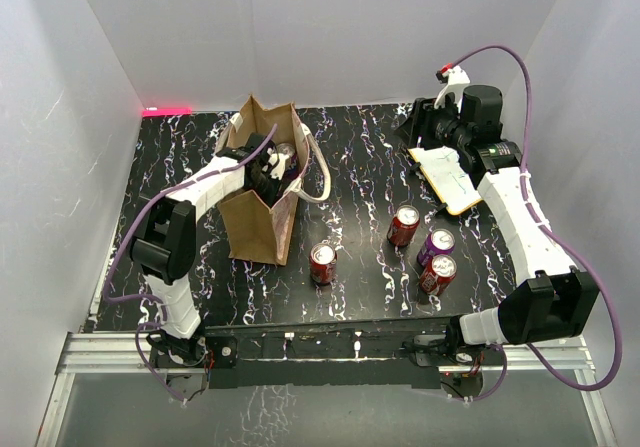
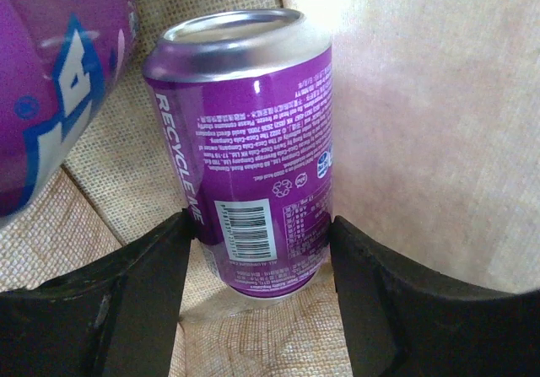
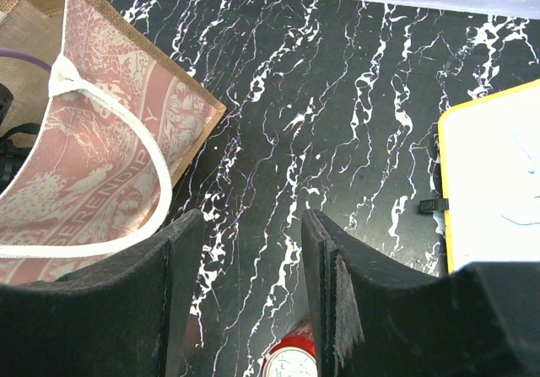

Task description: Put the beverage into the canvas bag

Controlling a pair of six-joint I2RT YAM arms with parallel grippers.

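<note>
The canvas bag (image 1: 255, 227) stands open at centre left, my left gripper (image 1: 270, 172) down inside it. In the left wrist view, a purple can (image 2: 253, 141) sits between the fingertips of my left gripper, beside another purple can (image 2: 51, 73) on the bag's lining. My right gripper (image 1: 420, 127) hangs open at the back right, nothing between its fingers. On the table stand red cans (image 1: 322, 262) (image 1: 403, 225) (image 1: 437, 274) and a purple can (image 1: 436, 247).
A white board with yellow edges (image 1: 450, 182) lies under the right arm. The bag's white strap loops out to the right. The middle of the table between bag and board is clear.
</note>
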